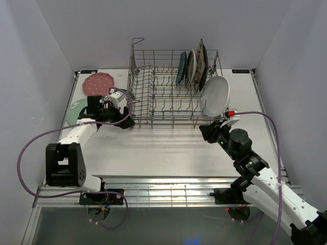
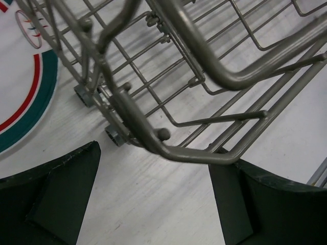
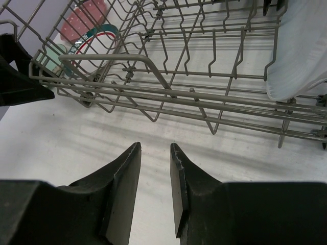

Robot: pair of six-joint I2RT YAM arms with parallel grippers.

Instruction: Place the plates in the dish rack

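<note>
A wire dish rack (image 1: 173, 117) stands at the back centre, with several plates upright on its right side (image 1: 199, 66) and a white plate (image 1: 215, 96) at its front right. Left of it lie a pink plate (image 1: 98, 81), a green plate (image 1: 74, 109) and a white plate with teal and red rim (image 2: 18, 102). My left gripper stands open at the rack's front-left corner, the wire frame above and between its fingers. My right gripper is just in front of the rack's front, its fingertips a little apart, nothing between them.
The white work surface in front of the rack (image 1: 153, 153) is clear. Side walls (image 1: 286, 92) close in on both sides. A rail runs along the front edge.
</note>
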